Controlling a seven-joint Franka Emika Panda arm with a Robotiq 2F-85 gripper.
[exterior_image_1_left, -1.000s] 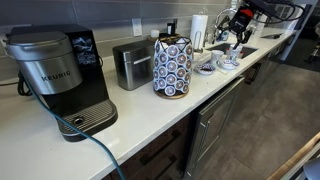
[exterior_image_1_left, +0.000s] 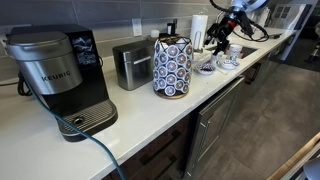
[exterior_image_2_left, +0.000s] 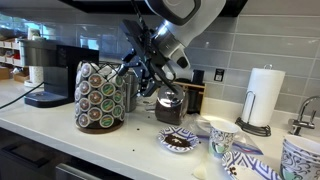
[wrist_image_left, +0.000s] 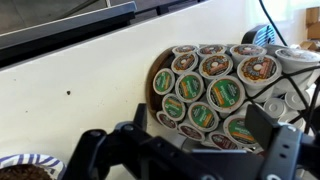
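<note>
My gripper is open, its dark fingers standing wide apart with nothing held between them. A round rack of coffee pods (wrist_image_left: 215, 95) lies below and beyond the fingers in the wrist view. In exterior view 2 that pod rack (exterior_image_2_left: 100, 98) stands upright on the counter, and the gripper (exterior_image_2_left: 140, 72) hangs above and to its right. The rack (exterior_image_1_left: 172, 67) is also whole in exterior view 1, with the gripper (exterior_image_1_left: 215, 46) farther along the counter. Whether any finger touches a pod cannot be told.
A Keurig coffee maker (exterior_image_1_left: 62, 85) and a metal canister (exterior_image_1_left: 133, 64) stand along the wall. A patterned plate (exterior_image_2_left: 179, 138) with dark contents, a patterned mug (exterior_image_2_left: 223, 138) and a paper towel roll (exterior_image_2_left: 262, 98) are right of the rack. Bare counter (wrist_image_left: 70, 110) shows beside the pods.
The arm and gripper have come left along the counter in exterior view 1, nearer the pod rack. The rack and the appliances have stayed put.
</note>
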